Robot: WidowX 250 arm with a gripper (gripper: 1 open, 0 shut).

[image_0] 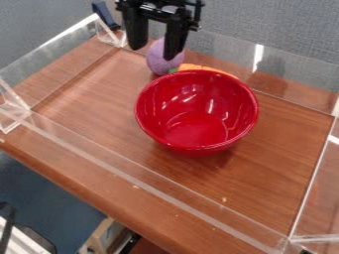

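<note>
A large red bowl (196, 114) sits on the wooden tabletop. Behind it lies a purple round object (165, 60), with an orange item (209, 69) beside it, partly hidden by the bowl. My black gripper (157, 35) hangs at the top, above and left of the purple object. Its two fingers point down and stand apart, with the top of the purple object visible between them.
Clear acrylic walls edge the table (93, 119) on all sides shown. The left and front right of the tabletop are mostly bare. A dark blue item (103, 14) stands at the back left corner.
</note>
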